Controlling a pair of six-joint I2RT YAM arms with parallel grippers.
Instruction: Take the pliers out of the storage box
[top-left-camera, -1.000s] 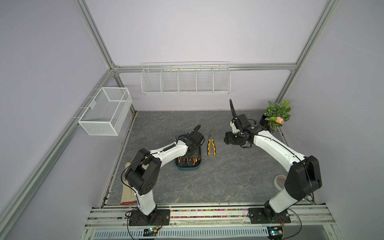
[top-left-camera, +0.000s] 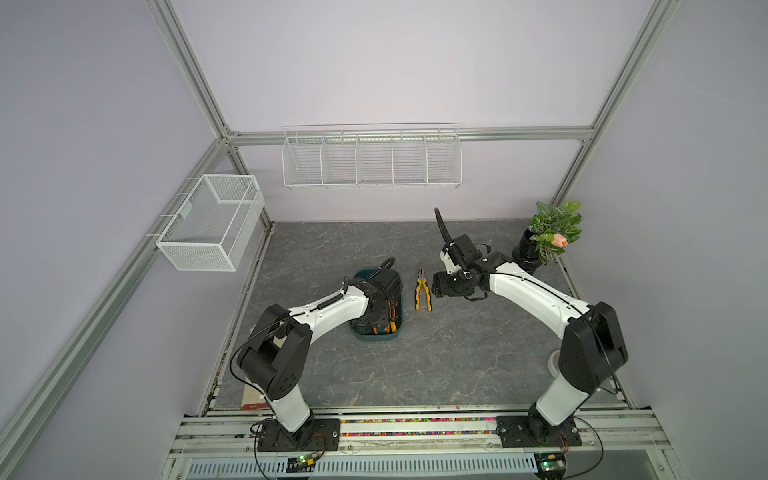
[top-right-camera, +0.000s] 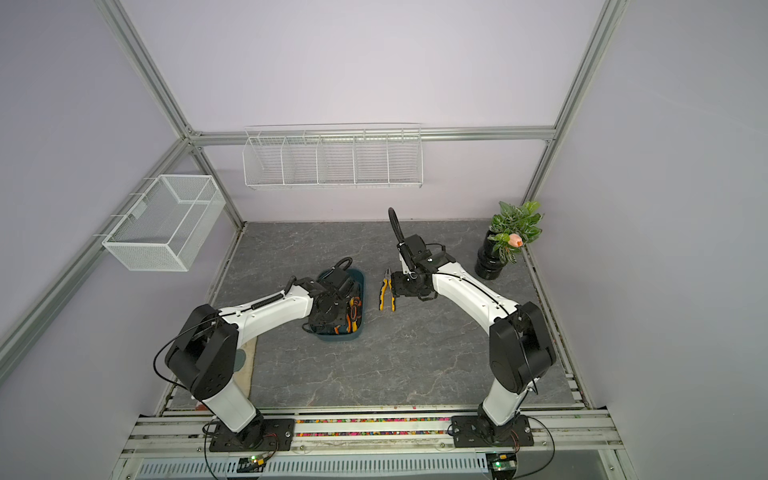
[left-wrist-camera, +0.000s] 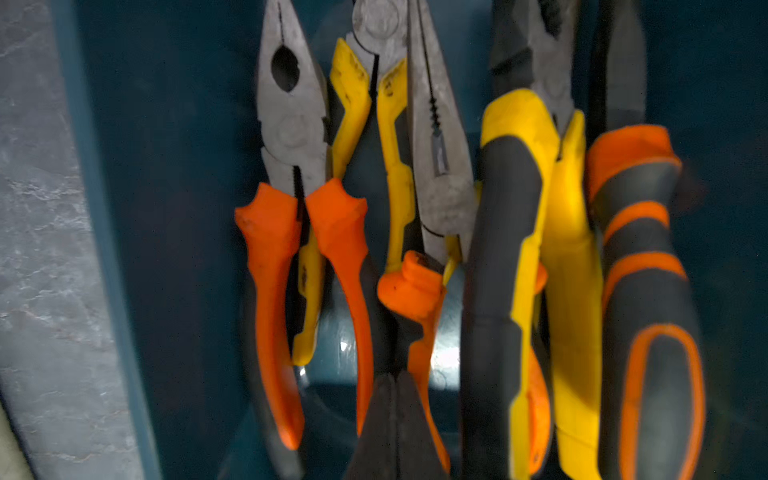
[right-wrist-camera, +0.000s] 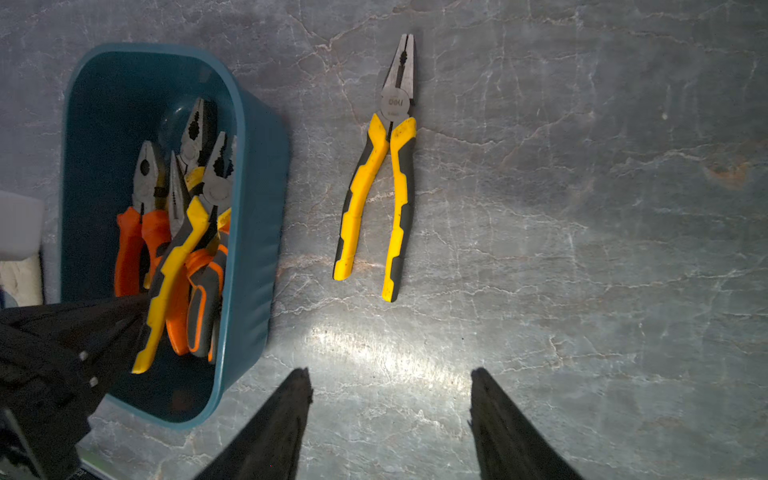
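A teal storage box (right-wrist-camera: 256, 208) holds several pliers with orange or yellow handles (left-wrist-camera: 336, 232). My left gripper is over the box, low among the handles, its dark tips closed together with nothing clearly between them. One pair of yellow-and-black pliers (right-wrist-camera: 400, 192) lies on the grey worktop to the right of the box. Near that pair, on its right in the top views, my right gripper is open and empty, above the worktop.
A potted plant (top-left-camera: 552, 232) stands at the back right. A white wire basket (top-left-camera: 208, 248) hangs on the left wall, another rack (top-left-camera: 372, 184) on the back rail. The worktop's front middle is clear.
My right gripper has moved left, towards the pliers on the worktop. My left arm has shifted slightly leftward over the box. My left gripper has closed among the pliers in the box without catching any of them. The loose pliers have not moved.
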